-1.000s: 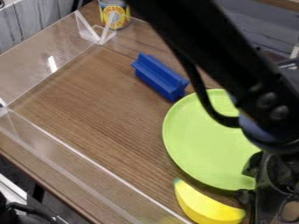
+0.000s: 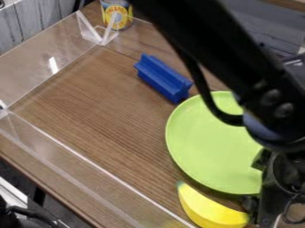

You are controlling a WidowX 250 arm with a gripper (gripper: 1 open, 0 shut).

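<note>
A green plate (image 2: pixel 205 151) lies on the wooden table, with a yellow curved object (image 2: pixel 210 210) just below it near the bottom edge. Above and left of the plate is a blue block-like object (image 2: pixel 163 78). My dark arm comes down from the top over the right side of the view. The gripper (image 2: pixel 272 194) is at the lower right, beside the plate and the yellow object, partly out of frame; whether it is open or shut is unclear.
A can (image 2: pixel 117 12) stands at the top left behind the clear plastic border (image 2: pixel 42 62) that runs along the table's left and front. The middle left of the table (image 2: pixel 89 116) is bare wood.
The gripper at the lower right has shifted slightly since a second ago. The objects on the table have not visibly moved.
</note>
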